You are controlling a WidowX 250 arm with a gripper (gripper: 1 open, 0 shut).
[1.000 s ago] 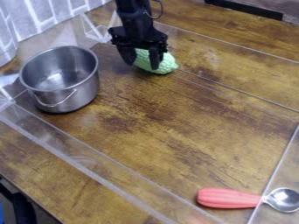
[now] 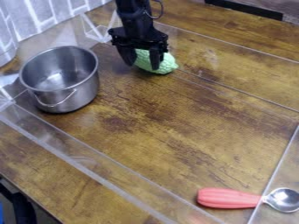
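Observation:
My black gripper (image 2: 138, 49) is at the top centre, low over a light green textured object (image 2: 162, 65) on the wooden table. Its fingers are over and against the left part of that object; whether they are open or shut on it is hard to make out. A steel pot (image 2: 59, 80) stands to the left, apart from the gripper. A scoop with a red handle (image 2: 228, 198) lies at the bottom right.
The middle and right of the wooden table (image 2: 187, 131) are otherwise clear. Transparent edging runs along the left and right sides, and a pale wrinkled backdrop is at the upper left.

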